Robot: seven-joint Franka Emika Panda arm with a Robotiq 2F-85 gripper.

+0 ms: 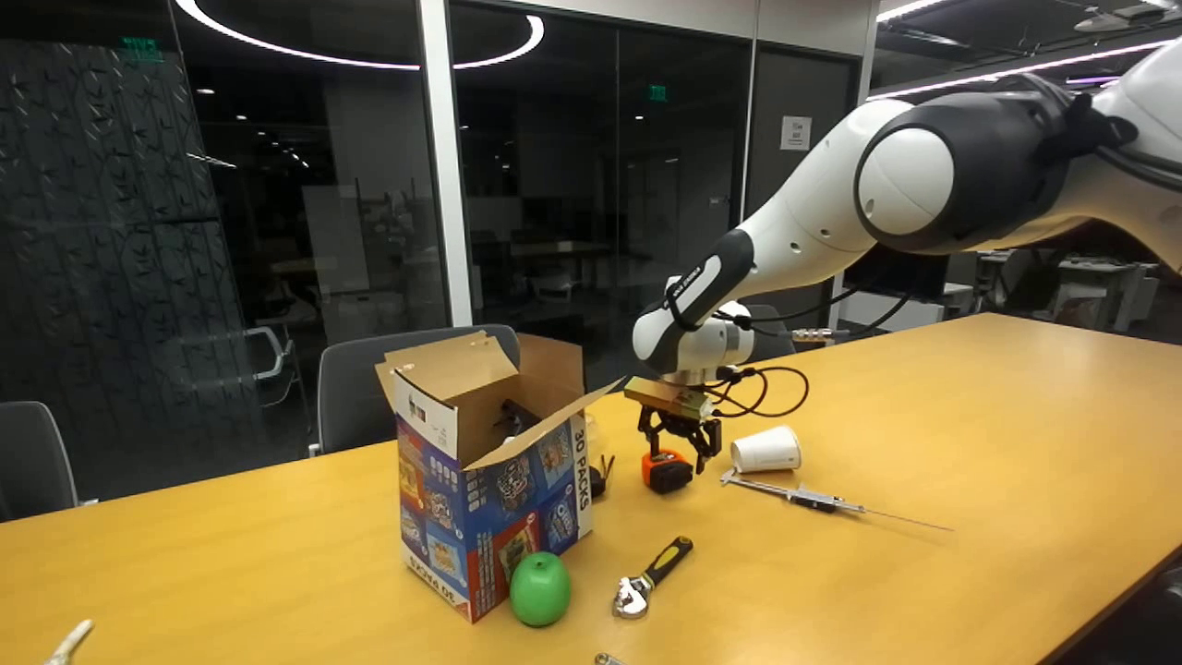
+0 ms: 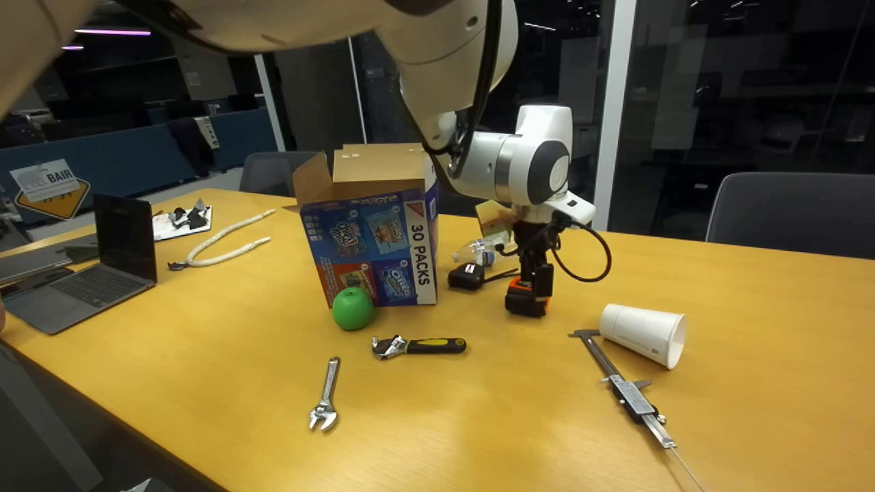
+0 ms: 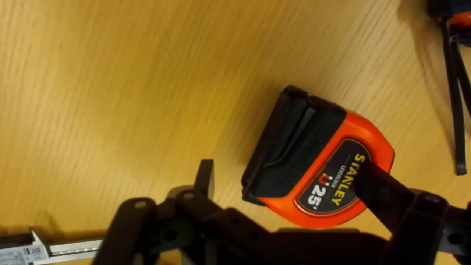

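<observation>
An orange and black tape measure lies on the table, its label facing up in the wrist view. My gripper is just above it with the fingers wide apart. In the wrist view one finger overlaps the tape measure's right side, while the other finger is over bare wood to its left. Nothing is clamped between them. From the second exterior view, the tape measure is partly hidden behind the fingers.
An open snack box stands left of the gripper, with a green apple in front. A white cup and a caliper lie to the right. Two wrenches, one black-handled, one silver, lie nearer the front.
</observation>
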